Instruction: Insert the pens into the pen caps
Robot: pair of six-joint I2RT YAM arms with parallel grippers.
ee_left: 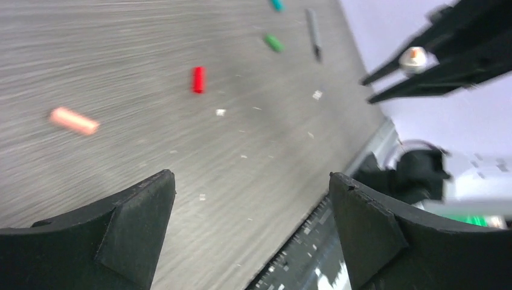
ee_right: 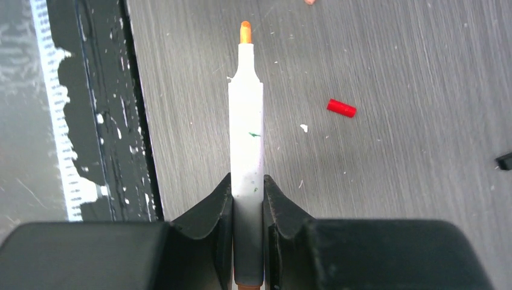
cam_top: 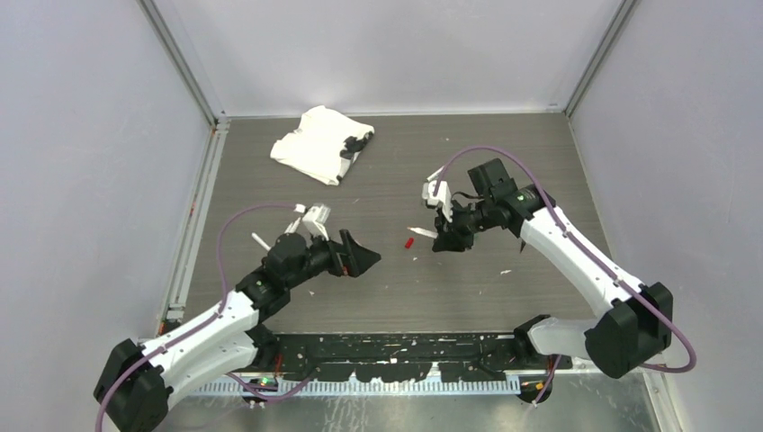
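A white pen (ee_right: 247, 121) with an orange tip is held in my right gripper, which is shut on its body. The tip is bare and points away from the fingers. My left gripper stands open and empty, over the table to the left of the pen in the top view (cam_top: 362, 248). A salmon-orange cap (ee_left: 74, 121) lies on the table beyond its fingers. Further right lie a red cap (ee_left: 198, 79) and a green cap (ee_left: 273, 42).
A grey pen (ee_left: 313, 30) and a teal piece (ee_left: 276, 5) lie farther off. White cloth (cam_top: 324, 144) rests at the back left. A pale pen (cam_top: 260, 241) shows left of the left arm. The front middle of the table is clear.
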